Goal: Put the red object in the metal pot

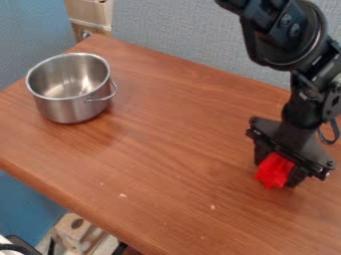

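Observation:
The red object is on the wooden table near its right side, partly covered by the black gripper. The gripper's fingers point down around its upper part. Whether they press on it cannot be made out. Far off at the upper left stands the shiny metal pot, upright with its mouth up and a looped handle on its right side. From this angle the pot's inside looks empty.
Bare wooden table stretches between the pot and the gripper, free of obstacles. A grey wall runs along the back. Wooden parts lie beyond the table's lower left edge.

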